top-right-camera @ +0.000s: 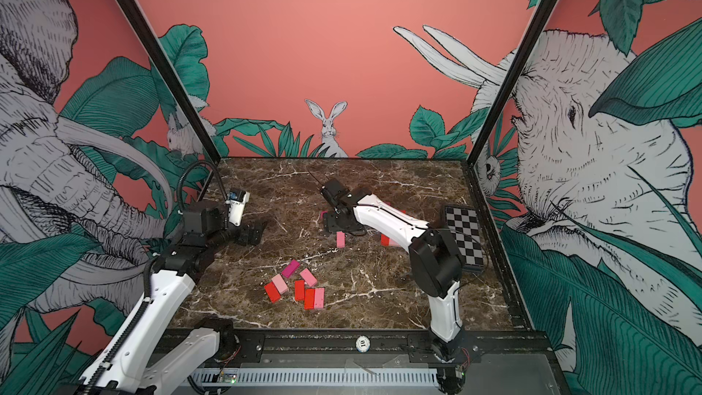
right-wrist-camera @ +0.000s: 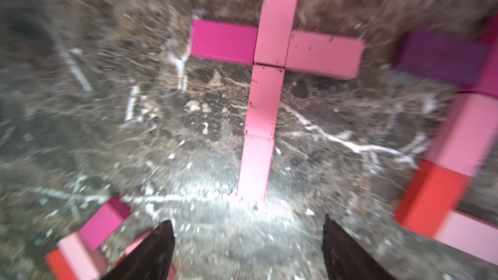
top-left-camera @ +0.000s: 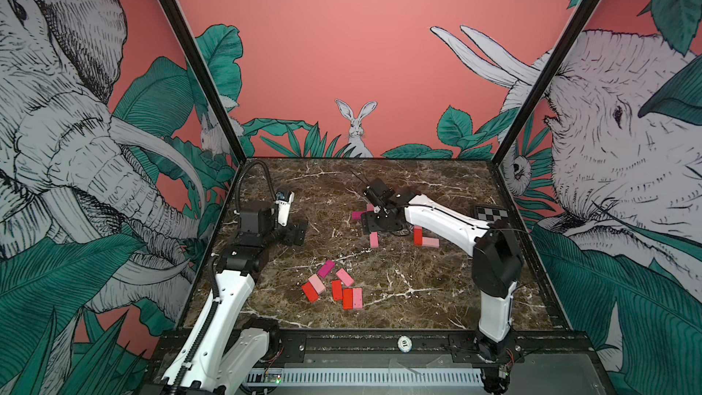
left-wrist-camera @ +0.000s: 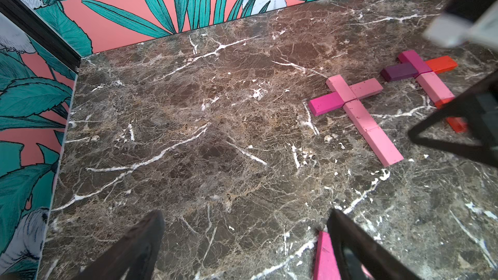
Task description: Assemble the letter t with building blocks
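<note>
Five pink and magenta blocks form a t (right-wrist-camera: pixel 268 93): a three-block upright with one block each side near its top, flat on the table. Beside it is a second arrangement of purple, magenta, pink and red blocks, also seen in the left wrist view (left-wrist-camera: pixel 435 86). My right gripper is open above the lower end of the pink t, nothing between its fingers. My left gripper stands open at the table's left, over bare marble.
Several loose red and pink blocks (top-left-camera: pixel 336 289) lie at the front centre. A checkered board (top-right-camera: pixel 463 236) is at the right edge. The back and left of the table are mostly clear.
</note>
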